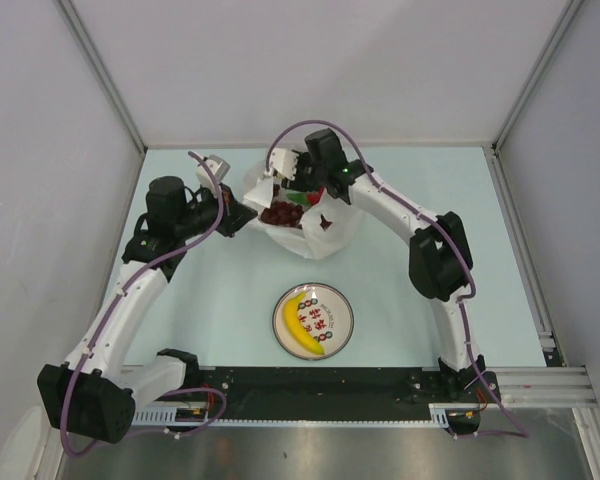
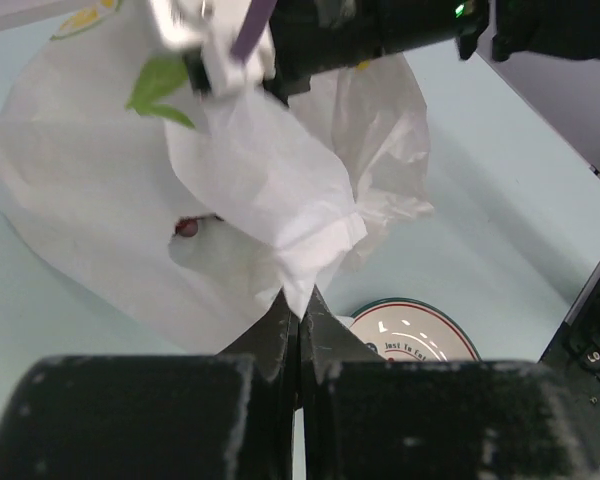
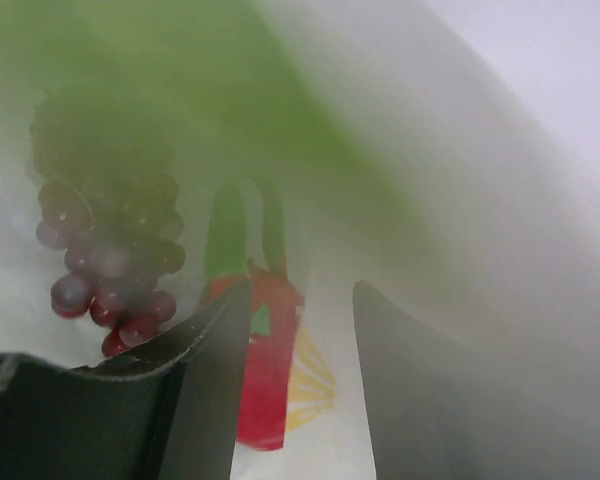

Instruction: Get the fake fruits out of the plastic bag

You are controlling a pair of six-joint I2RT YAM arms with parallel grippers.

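Observation:
The white plastic bag (image 1: 325, 232) lies at the back centre, dark red grapes (image 1: 280, 213) inside. My left gripper (image 1: 247, 213) is shut on the bag's near-left flap, which rises from its tips in the left wrist view (image 2: 298, 310). My right gripper (image 1: 290, 175) reaches into the bag from the right; in its wrist view its fingers (image 3: 205, 370) stand part open, with grapes (image 3: 110, 260) and a red printed shape (image 3: 265, 380) seen through or beyond hazy plastic.
A plate (image 1: 335, 310) holding a banana (image 1: 300, 325) sits at the front centre. The table (image 1: 460, 180) is clear at right and front left.

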